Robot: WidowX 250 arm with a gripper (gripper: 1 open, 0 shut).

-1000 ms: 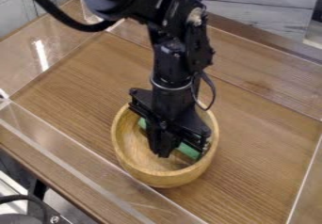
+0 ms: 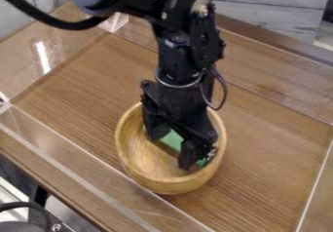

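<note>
A round wooden bowl [image 2: 143, 163] sits on the wooden table near the middle of the view. A green object [image 2: 170, 138] lies inside it, partly hidden by the black gripper [image 2: 174, 140]. My gripper points down into the bowl with its fingers spread open on either side of the green object. Whether the fingers touch it is not clear.
The wooden table [image 2: 260, 177] is clear to the right and at the upper left of the bowl. A clear raised edge runs along the near left side, and a pale wall stands at the back.
My gripper has turned over the bowl, and its fingers now stand apart around the green object. The bowl appears unmoved.
</note>
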